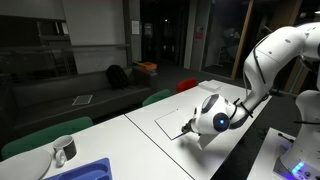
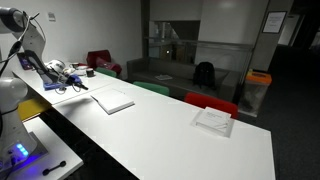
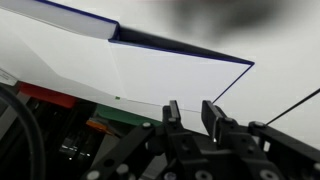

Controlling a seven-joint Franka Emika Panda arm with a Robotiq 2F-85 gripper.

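A flat white binder-like object with thin dark blue edges (image 3: 170, 65) fills the middle of the wrist view. In exterior view 1 the same white object (image 1: 167, 128) appears on the white table, partly behind the arm's head; exterior view 2 shows it whole as a white flat object (image 2: 112, 100). My gripper is partly open, with a gap between its fingertips and nothing visible in it. The fingertips overlap the white object's near edge in the wrist view; whether they touch it cannot be told.
A blue tray (image 1: 85, 171), a mug (image 1: 65, 148) and a round white plate (image 1: 25, 165) occupy the table's left part. Another white item (image 2: 213, 121) rests at the far end. Chairs line the back edge; the table's middle is clear.
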